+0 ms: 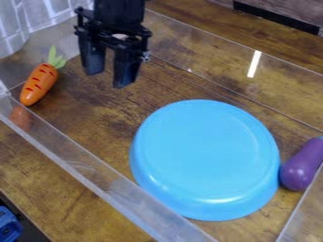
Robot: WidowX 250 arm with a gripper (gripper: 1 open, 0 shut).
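Observation:
The black gripper [109,66] hangs over the upper left of the wooden tray, its two fingers apart and pointing down with nothing visible between them. An orange toy carrot [38,85] with a green top lies to its left. A light blue round dish [205,156] fills the lower right. A purple toy eggplant [300,165] lies at the far right, beside the dish.
Clear tray walls [89,170] run along the lower left and around the edges. A dark blue object [8,227] is outside at the bottom left corner. The middle and upper right floor of the tray is free.

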